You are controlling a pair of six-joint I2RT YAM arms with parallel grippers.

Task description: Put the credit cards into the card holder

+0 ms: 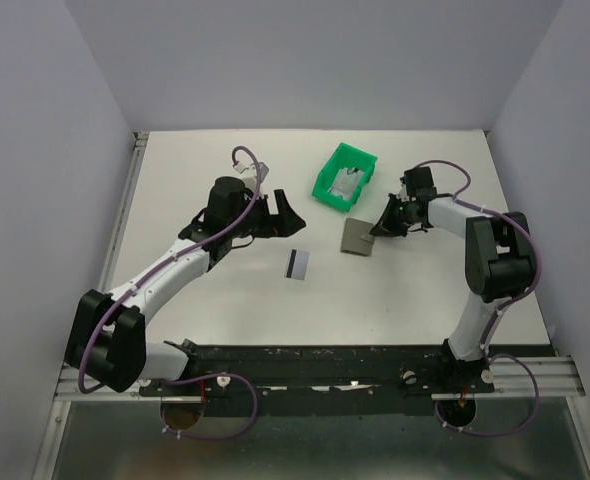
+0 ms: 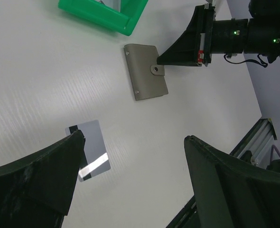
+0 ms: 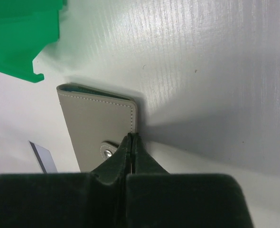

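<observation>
The taupe card holder (image 1: 356,236) lies flat near the table's middle, its snap tab and folded top visible in the right wrist view. My right gripper is shut, fingertips at the holder's edge, nothing clearly between them. A grey card with a dark stripe (image 1: 297,265) lies to the lower left of the holder; in the left wrist view it (image 2: 95,145) sits below my left gripper (image 1: 284,214), which is open and empty above the table.
A green tray (image 1: 325,188) with pale cards inside stands just behind the card holder. The front and left parts of the white table (image 1: 195,310) are mostly clear.
</observation>
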